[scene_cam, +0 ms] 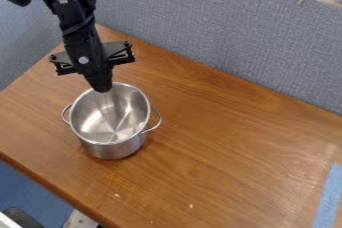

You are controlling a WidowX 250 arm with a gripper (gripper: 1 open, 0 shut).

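A steel pot (pixel 112 137) with two thin wire handles stands on the wooden table (pixel 241 152), left of centre. My black gripper (pixel 102 84) points down over the back rim of the pot, its fingertips at or just above the opening. The fingers are shut, with nothing visible between them. The pot looks empty inside.
The table to the right of the pot is clear. A grey padded wall (pixel 227 27) runs along the back. A light blue strip (pixel 327 197) lies at the right edge, and the table ends at the lower left.
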